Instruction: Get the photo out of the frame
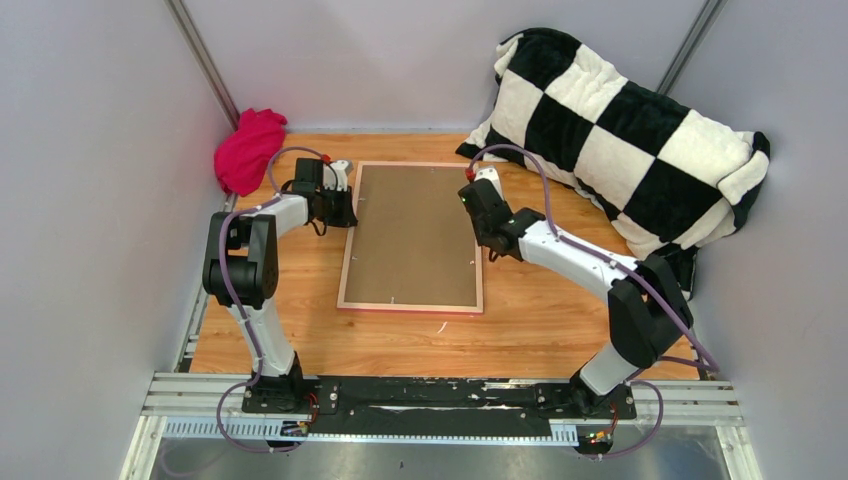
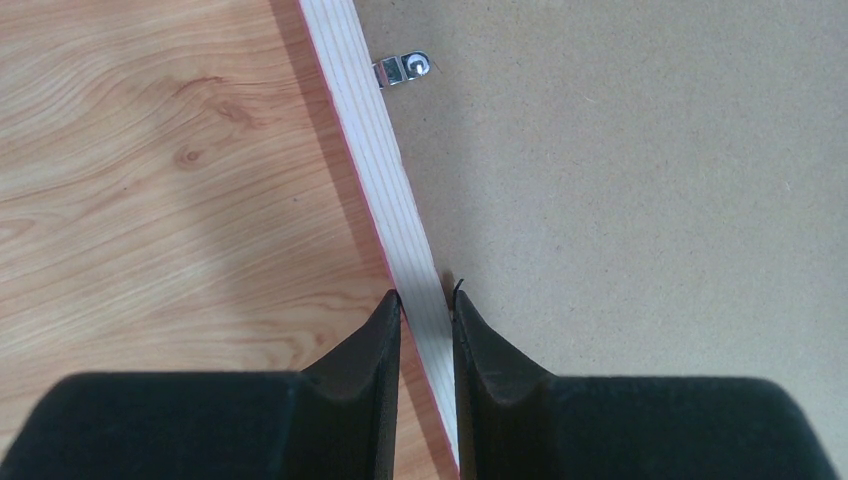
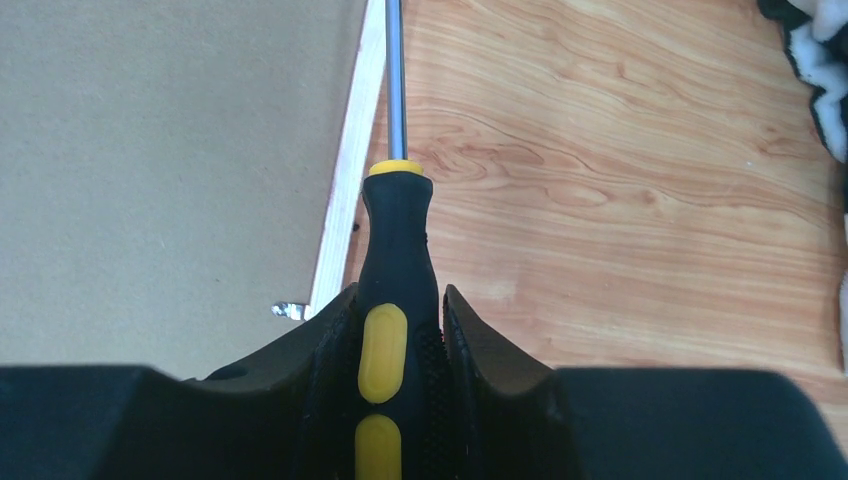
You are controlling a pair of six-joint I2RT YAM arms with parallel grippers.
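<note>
The photo frame lies back up on the table, its brown backing board showing small metal clips along the edges. My left gripper is shut on the frame's left rail. My right gripper grips a screwdriver by its black and yellow handle, above the frame's right edge, with a clip visible just left of that edge. The screwdriver's tip is out of the right wrist view.
A large checkered pillow fills the back right of the wooden table. A pink cloth lies at the back left. The table's front strip is mostly clear.
</note>
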